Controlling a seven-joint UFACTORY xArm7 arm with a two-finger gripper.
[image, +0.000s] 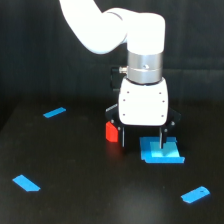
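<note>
A small red object (111, 131) stands on the dark table, its right side partly covered by my gripper. My white gripper (143, 144) hangs from the arm just right of it, pointing down. The fingers are open, with fingers wide apart and both dark table and part of the blue square visible between them. A bright blue square (160, 156) lies on the table to the right; the right finger overlaps its upper part in this view. How high the fingertips are above the table is hard to tell.
Blue strips mark the table at the back left (54, 112), the front left (26, 183) and the front right (195, 195). The table's left side and front middle are bare. A dark curtain forms the background.
</note>
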